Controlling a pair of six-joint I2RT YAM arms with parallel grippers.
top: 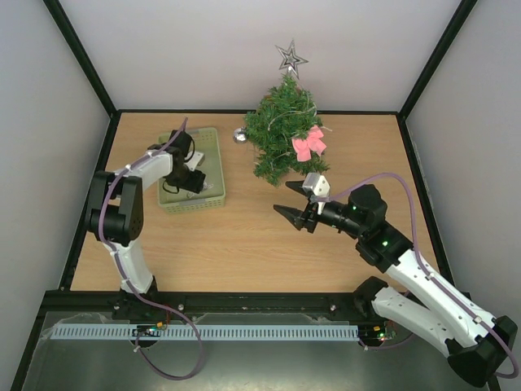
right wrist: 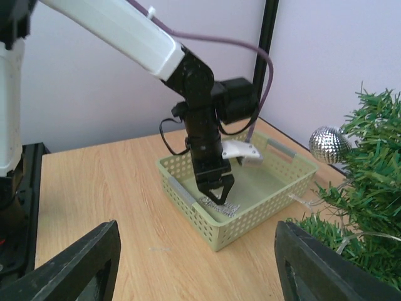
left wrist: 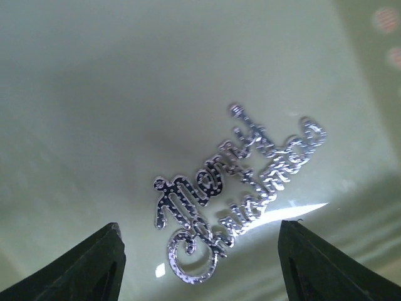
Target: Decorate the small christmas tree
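Observation:
The small Christmas tree (top: pixel 277 130) carries a star (top: pixel 291 59), a pink bow (top: pixel 309 144) and a silver bauble (top: pixel 239 135) at its left. My left gripper is open over the pale green basket (top: pixel 212 155), pointing down. Beneath it on the basket floor lies a silver glittery "Merry Christmas" ornament (left wrist: pixel 207 182), with nothing held between the fingers. My right gripper stands open just in front of the tree, empty, facing toward the basket.
Bare wooden table (top: pixel 236 244) fills the front and middle, between the basket and the right arm. Walls close in the back and both sides of the workspace.

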